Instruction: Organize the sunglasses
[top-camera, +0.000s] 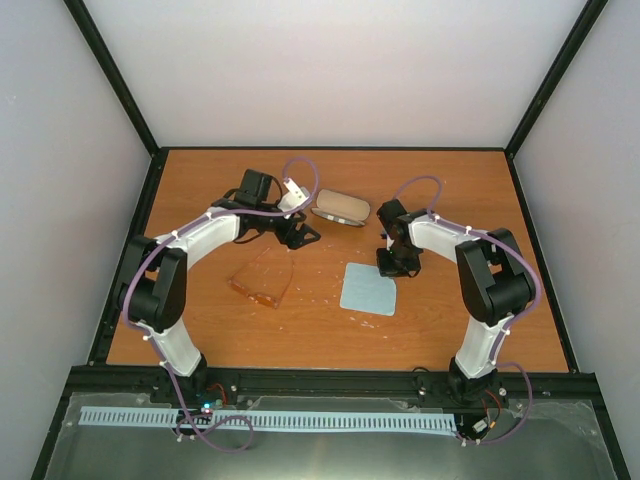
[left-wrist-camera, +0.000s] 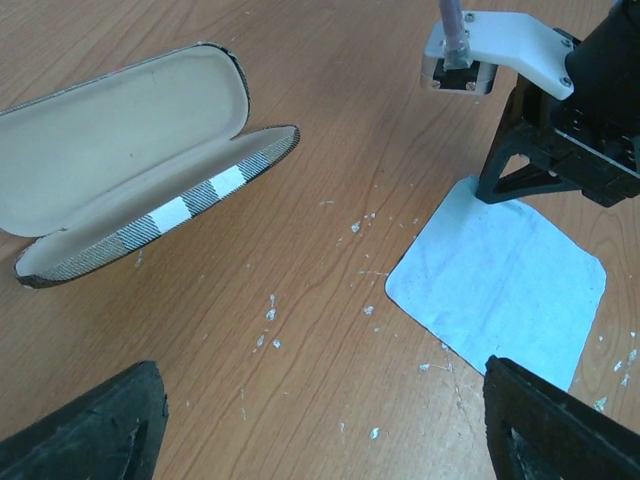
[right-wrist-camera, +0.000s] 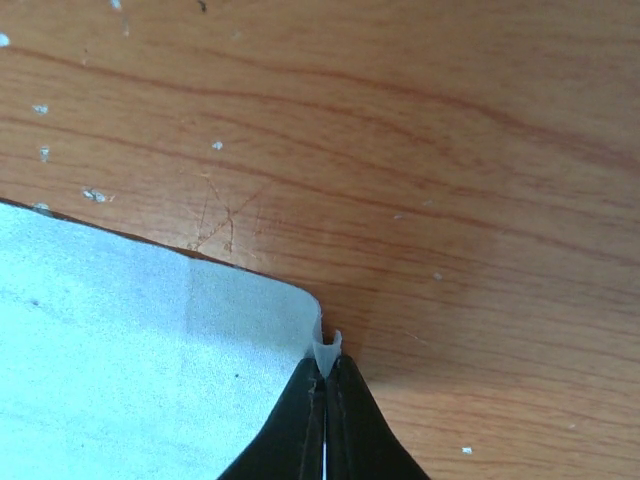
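Observation:
A light blue cloth (top-camera: 368, 292) lies on the table; my right gripper is shut on its corner, which puckers up between the fingertips. My left gripper hangs above the table with its fingers wide apart and empty, left of the cloth. An open glasses case (left-wrist-camera: 110, 140) with a checked outside lies at the back centre. Orange-tinted sunglasses (top-camera: 262, 298) lie left of the cloth, below the left arm in the top view.
The wooden table (top-camera: 480, 170) is bordered by a dark frame and walls. Its back corners and front middle are clear, apart from small white flecks on the surface.

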